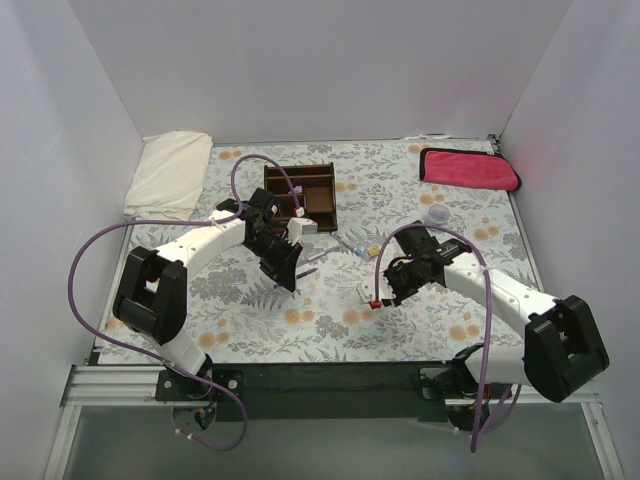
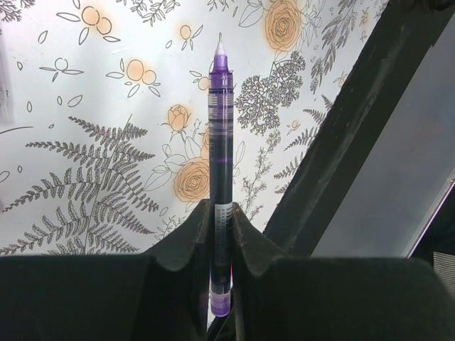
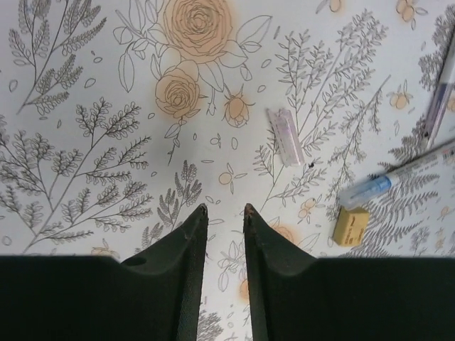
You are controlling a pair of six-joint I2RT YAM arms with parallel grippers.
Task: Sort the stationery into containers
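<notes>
A purple-and-black pen point(image 2: 220, 170) is held upright in the left wrist view, my left gripper shut on it near the front edge. My right gripper hangs part open over the floral mat, nothing between its fingers. Below it in the right wrist view lie a small pink item point(image 3: 287, 138), a blue pen point(image 3: 370, 188), a yellow block point(image 3: 352, 227) and a dark pen point(image 3: 438, 99). The wooden organizer point(image 1: 318, 185) stands at the back centre of the table.
A red pouch point(image 1: 470, 170) lies back right, with a clear round cup point(image 1: 437, 214) below it. A white cloth point(image 1: 167, 175) lies back left. The front centre of the mat is fairly clear.
</notes>
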